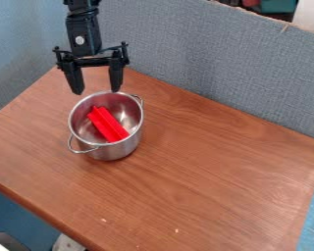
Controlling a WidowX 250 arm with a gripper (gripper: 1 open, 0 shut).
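A steel pot point(122, 145) with two loop handles stands on the wooden table at the left. Inside it lies a red object point(110, 125), elongated and leaning along the pot's floor. My black gripper point(97, 84) hangs just above the pot's back rim, its two fingers spread wide open with nothing seen between them.
The wooden table point(219, 176) is clear to the right of the pot. Grey-blue padded walls point(212, 59) border it at the back and left. A light blue strip point(312, 221) lies at the lower right.
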